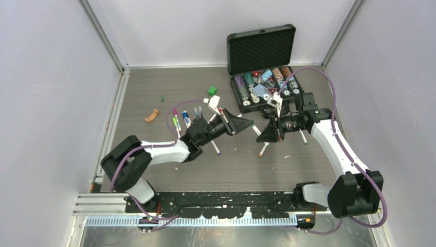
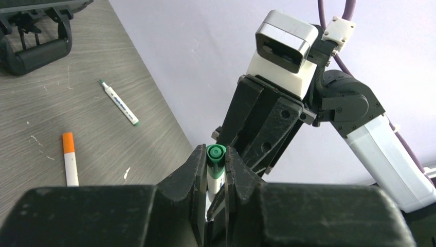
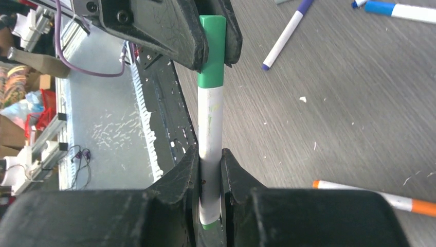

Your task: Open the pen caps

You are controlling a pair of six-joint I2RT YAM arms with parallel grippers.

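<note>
A white marker (image 3: 210, 118) with a green cap (image 3: 212, 77) is held between my two grippers above the table. In the top view, my left gripper (image 1: 252, 124) reaches in from the left at the cap end, and my right gripper (image 1: 259, 138) comes from the right. Left fingers flank the green cap (image 2: 216, 153) closely in the left wrist view. The right wrist view has the white barrel between the right fingertips, its green tail end showing low between them. Cap and barrel meet with no visible gap.
An orange-capped marker (image 2: 70, 159) and a green-ended marker (image 2: 120, 104) lie on the table. Purple (image 3: 287, 36) and blue (image 3: 379, 7) ones lie farther left. An open black case (image 1: 261, 49) of chips stands at the back. The front middle of the table is mostly clear.
</note>
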